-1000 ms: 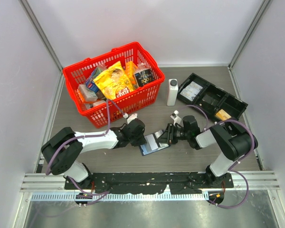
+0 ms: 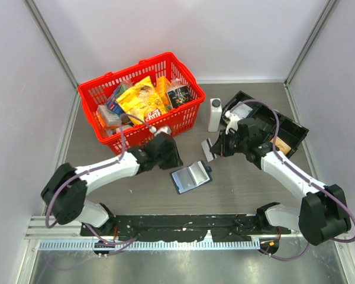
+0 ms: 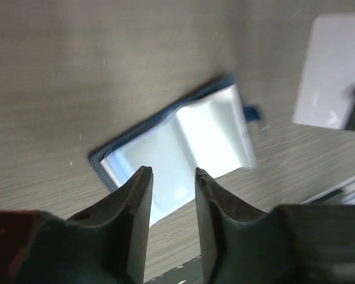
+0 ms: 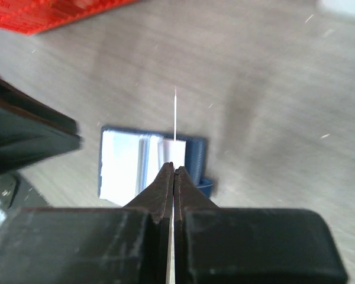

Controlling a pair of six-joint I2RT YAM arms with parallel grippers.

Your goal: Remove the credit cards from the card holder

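Note:
The open card holder lies flat on the table, dark blue outside with pale pockets. A white card hangs above the table just beyond the holder's right end, clear of it. My right gripper is shut on that card; from the right wrist the card shows edge-on as a thin line past the fingertips. In the left wrist view, my left gripper is partly open over the holder, its fingers apart and empty.
A red basket full of snack packs stands at the back left. Behind the card is a white bottle, and a black divided tray sits at the back right. Bare table lies right of the holder.
My right gripper has drawn the card out of the holder and moved it up and back. My left gripper has come off the holder, which now lies uncovered.

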